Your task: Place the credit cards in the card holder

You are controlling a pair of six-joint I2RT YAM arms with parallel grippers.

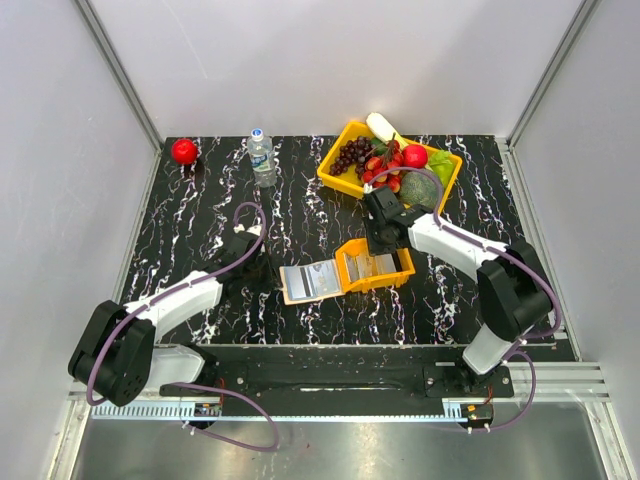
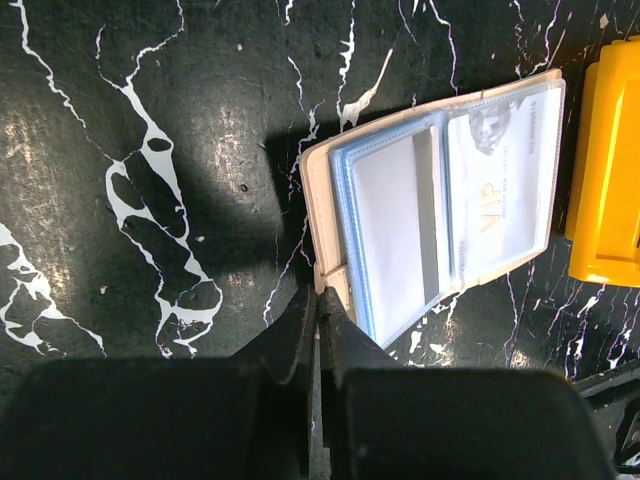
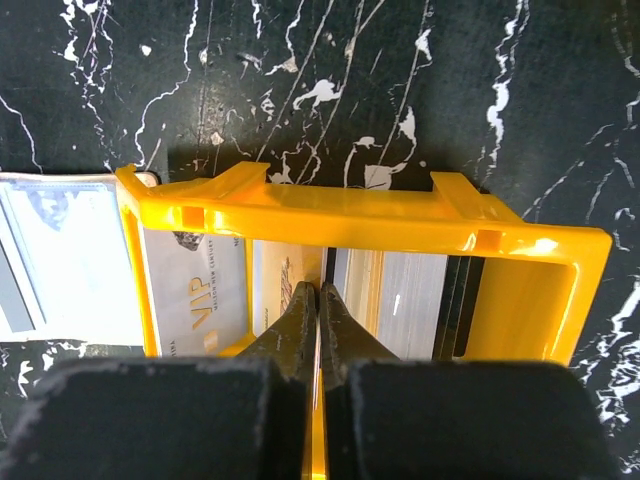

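Observation:
The tan card holder (image 1: 311, 281) lies open beside the yellow basket (image 1: 376, 283). Clear sleeves line it, and a VIP card (image 2: 492, 190) shows in the one nearer the basket. My left gripper is shut at the holder's left edge, with a tan sliver between its fingertips. Inside the basket, a white VIP card (image 3: 197, 290) leans at the left end, and several cards (image 3: 410, 300) stand to the right. Over the basket, my right gripper is shut among the card edges; whether a thin card is between its fingers is unclear.
At the back right stands a yellow crate (image 1: 332, 181) of fruit and vegetables. A water bottle (image 1: 262, 158) and a red tomato (image 1: 184, 151) are at the back left. Bare marble tabletop (image 1: 205, 215) lies in the middle left.

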